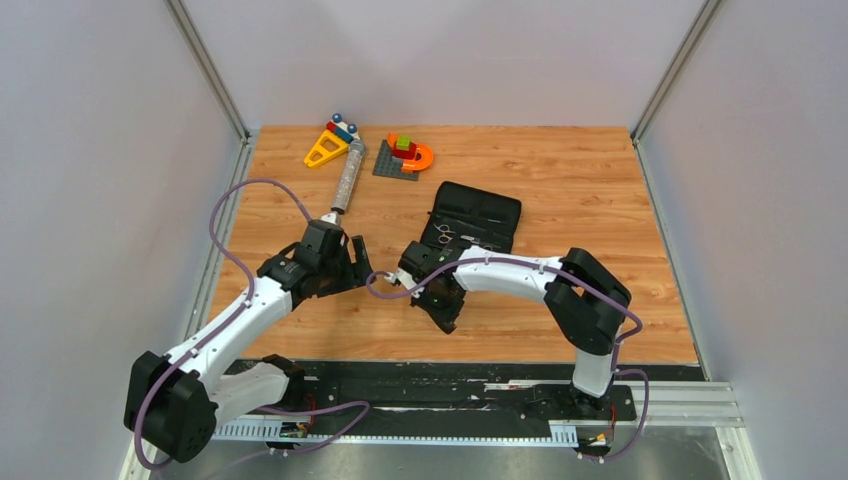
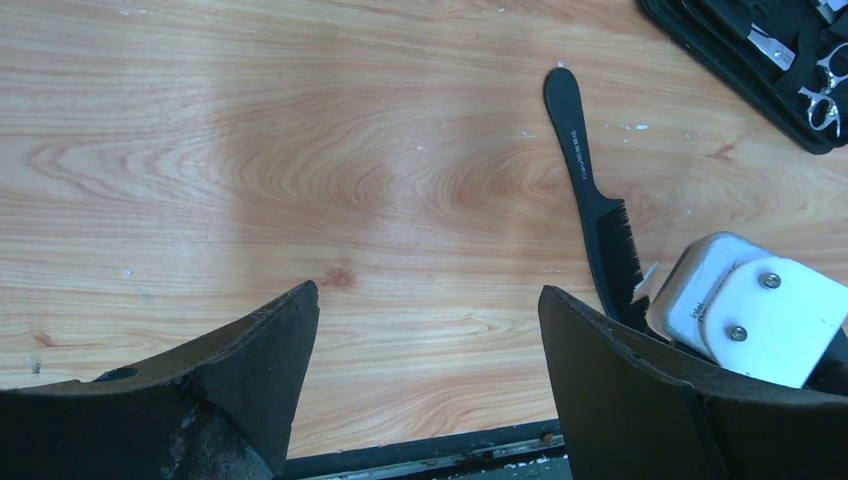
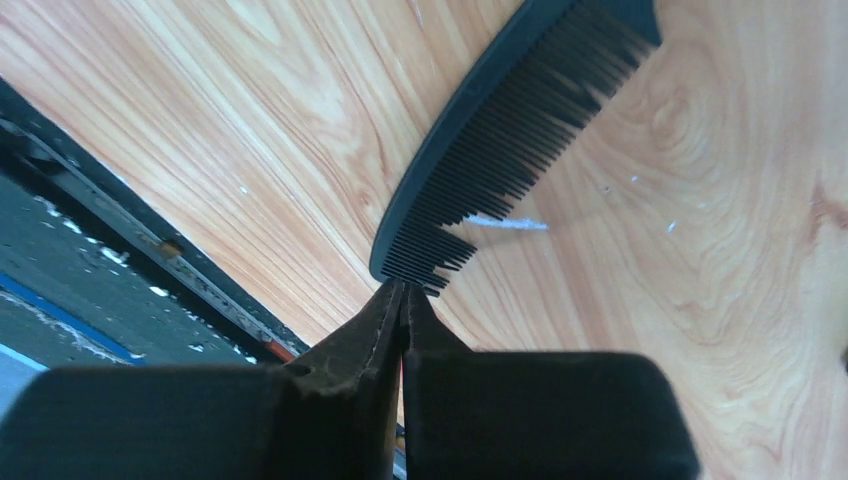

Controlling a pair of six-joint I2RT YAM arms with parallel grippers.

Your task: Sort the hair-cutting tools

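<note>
A black comb lies on the wood near the table's front edge; its toothed end (image 3: 470,140) fills much of the right wrist view. My right gripper (image 1: 440,325) is shut, its tips (image 3: 400,290) at the comb's narrow end, nothing seen between them. My left gripper (image 1: 362,262) stands open and empty left of the comb. The black tool case (image 1: 470,200) lies open behind my right arm, with scissors (image 2: 822,105) and other tools in it.
Toy bricks on a grey baseplate (image 1: 385,170), a yellow toy (image 1: 325,150) and a silvery cylinder (image 1: 348,180) stand at the back left. The table's right part and left middle are clear.
</note>
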